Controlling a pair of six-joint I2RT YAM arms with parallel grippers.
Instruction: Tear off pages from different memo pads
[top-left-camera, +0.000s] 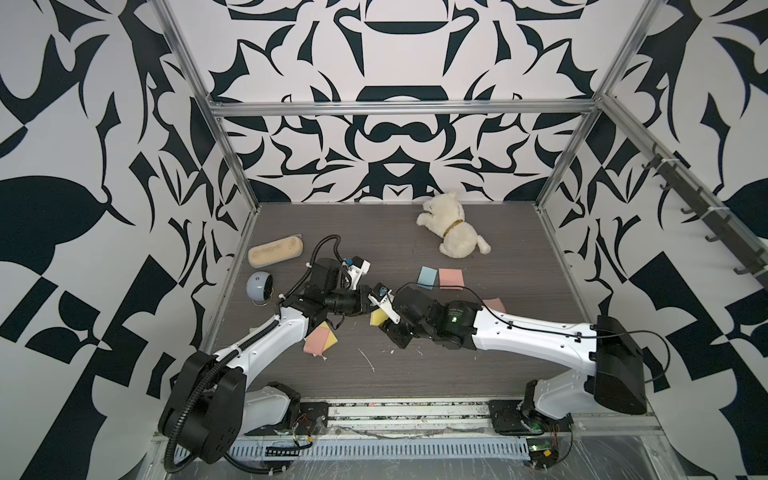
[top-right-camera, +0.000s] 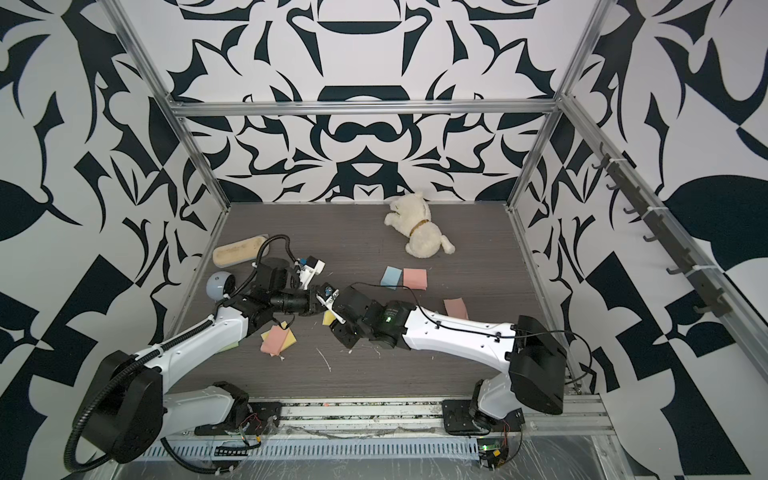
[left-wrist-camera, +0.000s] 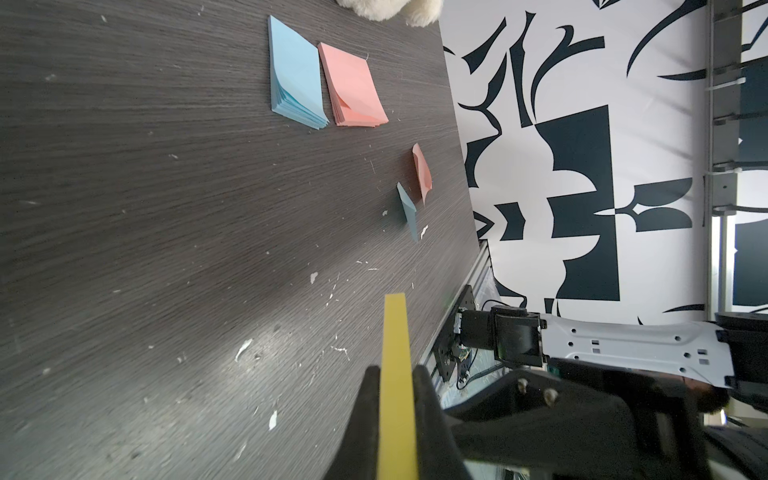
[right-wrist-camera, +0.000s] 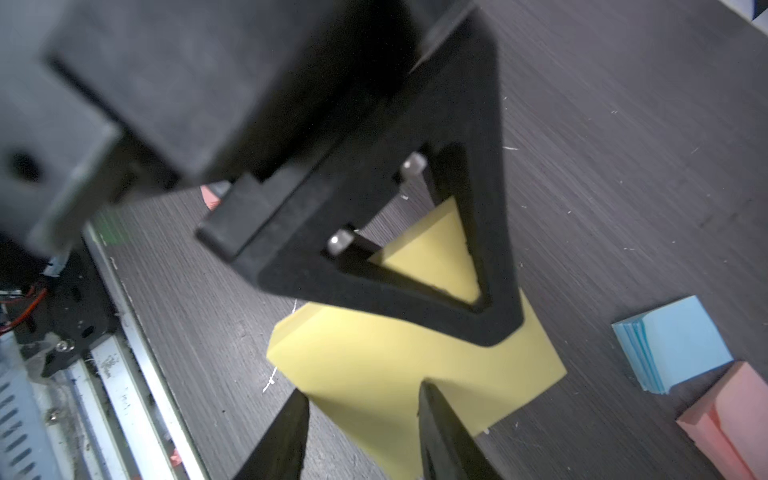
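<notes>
My left gripper is shut on a yellow memo pad (left-wrist-camera: 394, 336), seen edge-on in the left wrist view. The right wrist view shows its top page (right-wrist-camera: 384, 352) with the left gripper's black fingers in front of it. My right gripper is part open at the pad's lower edge, its fingertips dark and blurred against the yellow paper. A blue pad (right-wrist-camera: 680, 344) and a pink pad (right-wrist-camera: 736, 416) lie on the table beyond, with loose pink and blue sheets (left-wrist-camera: 406, 209) nearby.
A cream plush dog (top-left-camera: 452, 228) lies at the back. A beige oblong object (top-left-camera: 274, 252) and a grey round object (top-left-camera: 258, 288) are at the left. Pink and yellow papers (top-left-camera: 316, 341) lie below the left arm. The back middle of the table (top-right-camera: 320, 224) is clear.
</notes>
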